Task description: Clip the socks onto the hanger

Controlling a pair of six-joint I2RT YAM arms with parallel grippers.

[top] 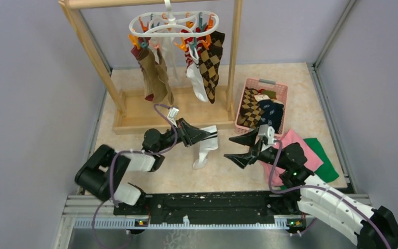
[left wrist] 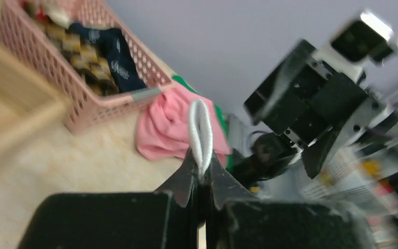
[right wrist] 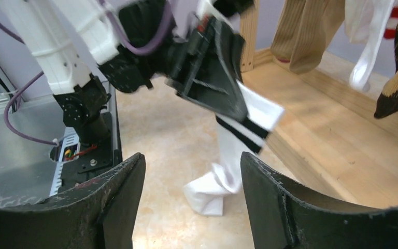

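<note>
A white sock (top: 205,148) with dark stripes at its cuff hangs from my left gripper (top: 207,136), which is shut on the cuff. In the left wrist view a folded bit of white cloth (left wrist: 200,129) sticks out between the fingertips. The right wrist view shows the sock's toe (right wrist: 212,189) drooping low over the table. My right gripper (top: 236,149) stands open to the right of the sock, with nothing between its fingers. At the back, the white hanger (top: 173,31) carries several socks in coloured clips, among them a brown pair (top: 155,78) and an argyle sock (top: 211,65).
A pink basket (top: 285,98) with more socks stands right of the wooden stand (top: 124,127). Pink cloth (top: 311,158) and green cloth (top: 324,161) lie at the right, partly behind my right arm. The table's front middle is clear.
</note>
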